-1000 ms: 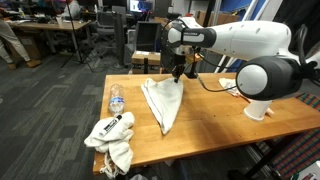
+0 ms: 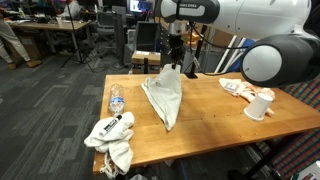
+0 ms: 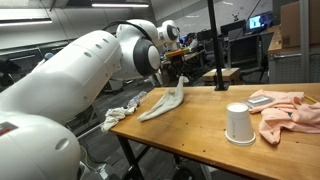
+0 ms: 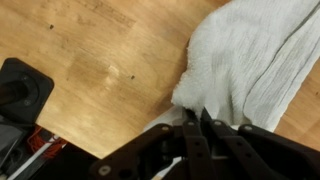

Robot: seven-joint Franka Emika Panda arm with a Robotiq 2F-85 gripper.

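Note:
A pale cloth [image 2: 166, 95] rises from the wooden table to a peak under the arm in exterior view 1. At that peak my gripper [image 2: 176, 65] is shut on the cloth. In exterior view 2 the same cloth [image 3: 167, 104] hangs with its lower part spread on the table [image 3: 195, 140]. The wrist view shows the cloth [image 4: 235, 60] bunched up against my gripper, its folds running off to the upper right. Little of the fingertips shows there.
A clear bottle [image 2: 117, 99] and another white cloth [image 2: 112, 140] with a dark object on it lie along the left edge. On the right are a white cup [image 3: 239, 123] and a pinkish cloth [image 3: 287, 114]. A dark post base [image 4: 22, 90] stands at the table's edge.
The arm has moved slightly left and clearly up in exterior view 1. The held part of the cloth has come along, from a lower, wider fold to a narrower, taller peak.

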